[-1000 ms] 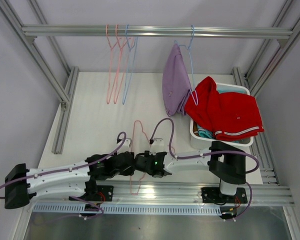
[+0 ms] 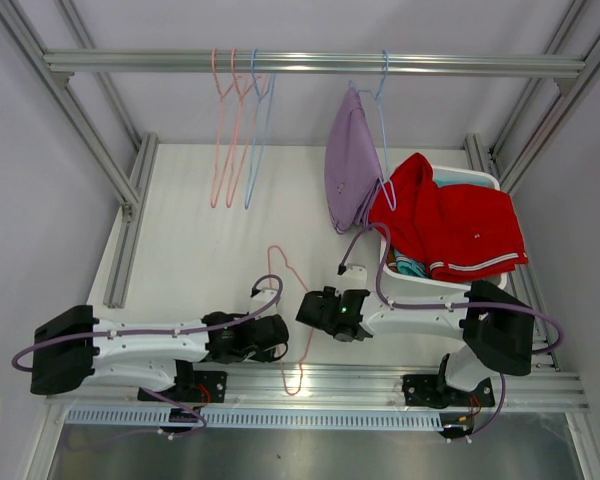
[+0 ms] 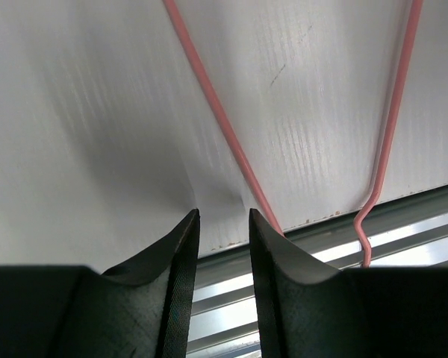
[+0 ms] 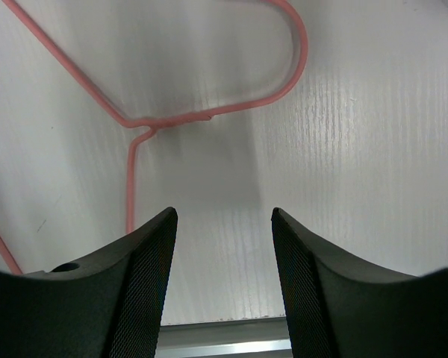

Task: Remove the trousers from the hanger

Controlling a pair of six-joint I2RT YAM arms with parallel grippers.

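Observation:
A pink hanger [image 2: 292, 270] lies bare on the white board, running down to the front rail; its wires show in both wrist views [image 3: 224, 123] [image 4: 179, 119]. My left gripper is over one wire near the board's front edge, fingers part open with nothing between. My right gripper is open over bare board beside the hanger's bend. Purple trousers [image 2: 350, 160] hang on a blue hanger [image 2: 383, 130] from the rail at the back right.
A white bin [image 2: 490, 281] holding red clothing [image 2: 465, 225] stands on the right. Several empty pink and blue hangers [image 2: 220, 150] hang on the rail [image 2: 310, 62]. The left of the board is clear.
Both arms have shifted to the right over the last second, the right one further. The pink hanger on the board has also moved right and slightly down in the top view.

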